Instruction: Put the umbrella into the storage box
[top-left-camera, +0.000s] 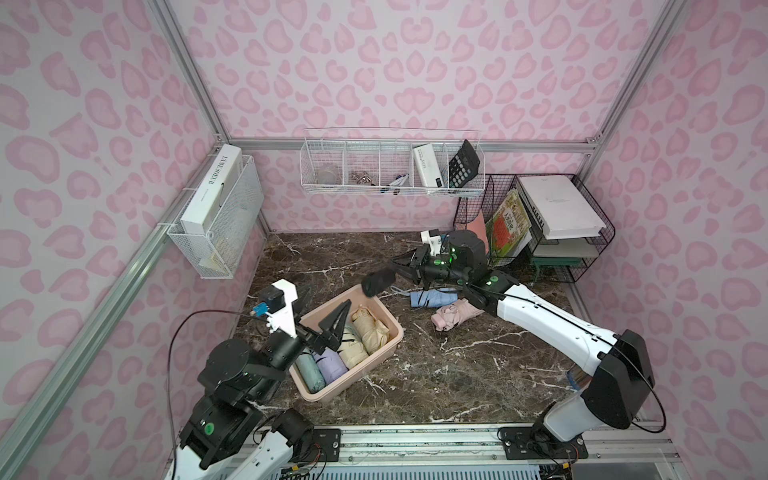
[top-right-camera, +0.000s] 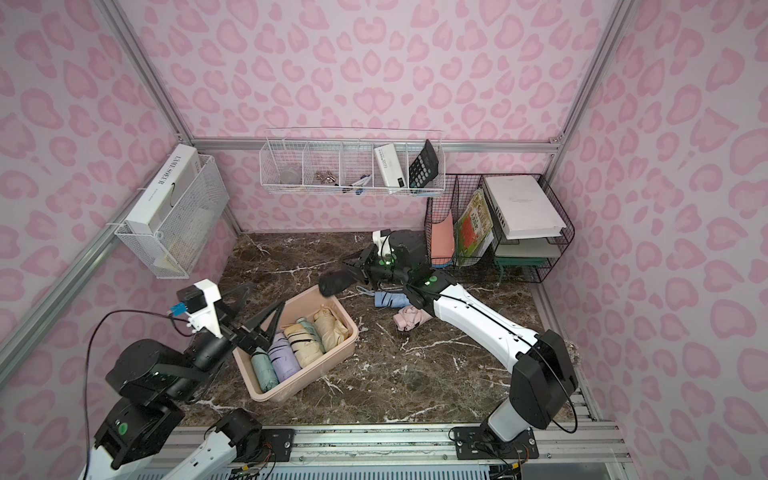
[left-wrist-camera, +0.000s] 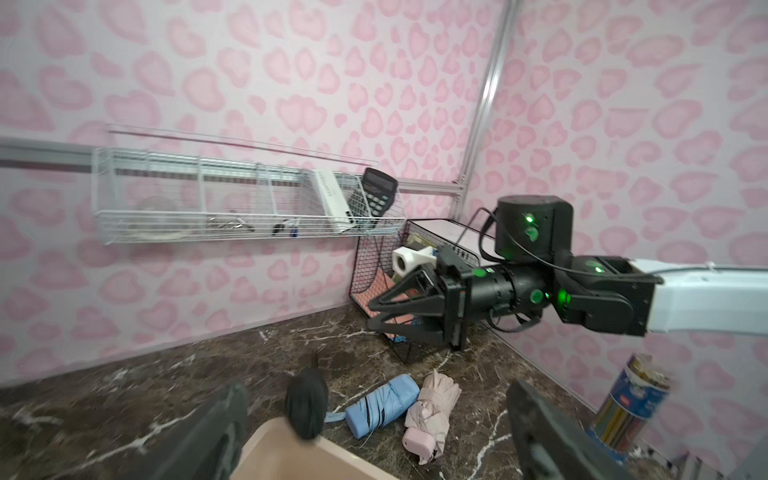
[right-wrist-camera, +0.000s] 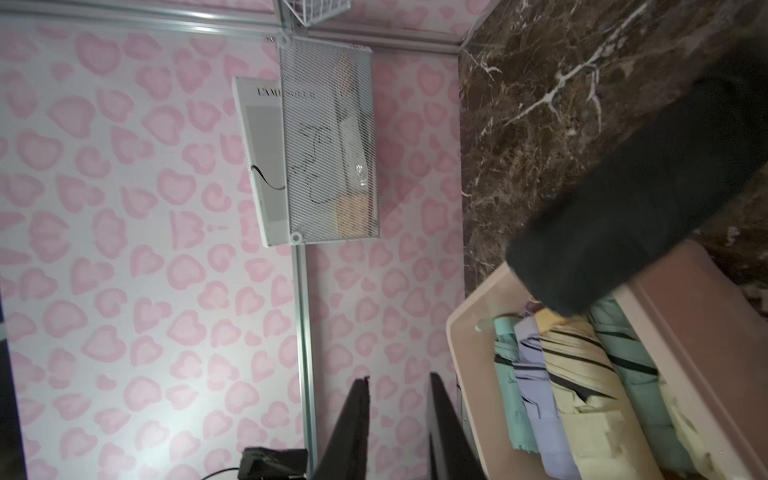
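Note:
A black folded umbrella (top-left-camera: 379, 281) hangs just above the pink storage box (top-right-camera: 320, 365), blurred in both wrist views. My right gripper (top-left-camera: 404, 266) is shut, its fingers clear of the umbrella. Lower left, over the box, my left gripper (top-left-camera: 316, 317) stands open and empty. The box holds several rolled umbrellas (top-right-camera: 304, 344) in cream, lilac and teal.
A blue umbrella (top-left-camera: 432, 298) and a pink umbrella (top-left-camera: 454, 314) lie right of the box. Wire baskets (top-left-camera: 392, 166) hang on the back and left walls, and a black file rack (top-left-camera: 532, 228) stands at the back right. A can stands at the front right of the counter.

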